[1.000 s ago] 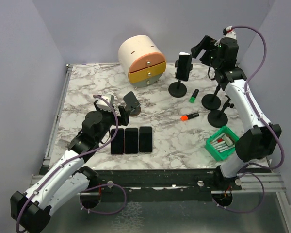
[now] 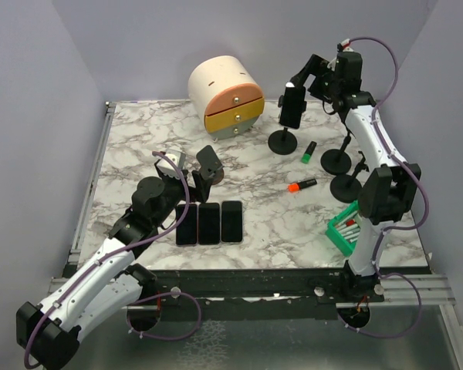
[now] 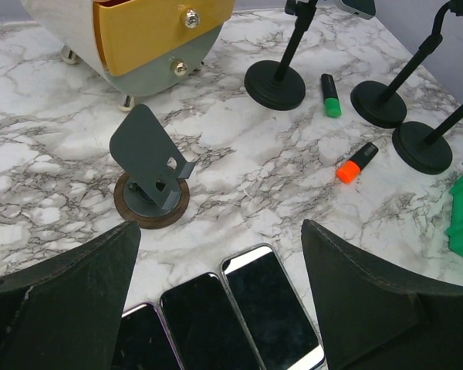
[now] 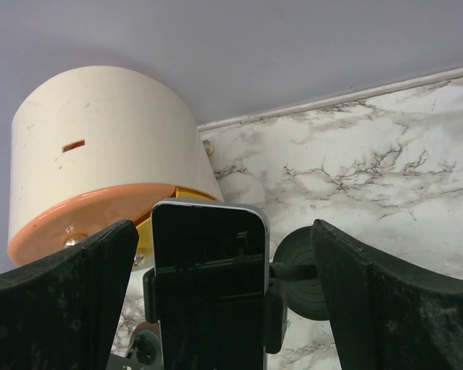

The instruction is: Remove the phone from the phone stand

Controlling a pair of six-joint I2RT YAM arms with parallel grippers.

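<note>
A black phone [image 2: 292, 108] sits upright in a round-based phone stand [image 2: 282, 142] at the back right. My open right gripper [image 2: 309, 75] hangs just above and right of it; in the right wrist view the phone [image 4: 210, 285] lies between the two open fingers, held by the stand's side clamps; whether the fingers touch it I cannot tell. My left gripper [image 2: 197, 186] is open near an empty grey holder [image 3: 147, 158]; in the left wrist view three phones [image 3: 266, 301] lie flat on the table below it.
A cream drawer box [image 2: 224, 92] stands at the back. Two more black stands [image 2: 339, 189], green and orange markers [image 2: 302, 185] and a green tray [image 2: 336, 239] are at the right. The table's middle is clear.
Over the last second my right arm has moved left, bringing its gripper closer over the phone in the stand. The left arm has hardly moved.
</note>
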